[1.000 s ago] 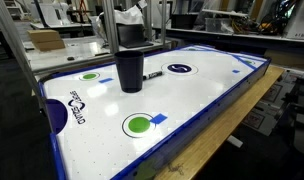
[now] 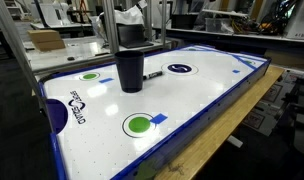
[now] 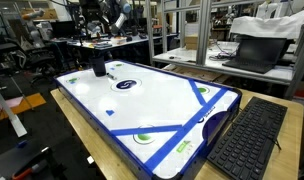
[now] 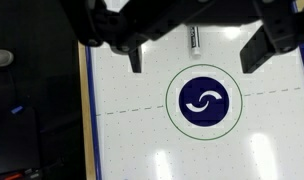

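A dark cup-shaped bin (image 2: 130, 72) stands upright on the white board; in the second exterior view the same bin (image 3: 99, 63) is near the board's far left corner. Beside it in the first exterior view lies a short dark object (image 2: 153, 75). My gripper is over the board in the wrist view, open, its two dark fingers far apart. A light-coloured marker (image 4: 195, 40) lies on the board in the gap between them as seen from above, partly hidden at its upper end by the gripper body. No contact between finger and marker shows.
The white board (image 2: 192, 105) has blue taped edges and printed logos, with broad clear room around the centre circle (image 4: 204, 101). A keyboard (image 3: 249, 138) and a laptop (image 3: 260, 54) are outside the board.
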